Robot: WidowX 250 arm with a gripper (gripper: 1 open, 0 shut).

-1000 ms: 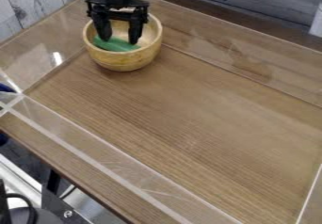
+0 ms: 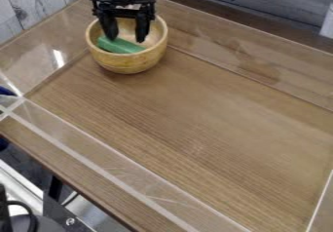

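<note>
A wooden bowl [image 2: 128,59] sits at the back left of the table, holding a green object [image 2: 115,44]. My black gripper [image 2: 125,30] reaches down from the top of the view into the bowl, above and behind the green object, with its fingers apart. Whether it touches the green object is hard to tell.
The wooden table [image 2: 196,138] is clear in the middle, front and right. A strip of clear tape runs across its front left. A light panelled wall stands at the back, and dark items sit at the lower left edge.
My gripper has shifted very slightly within the bowl; the bowl and green object look nearly unchanged.
</note>
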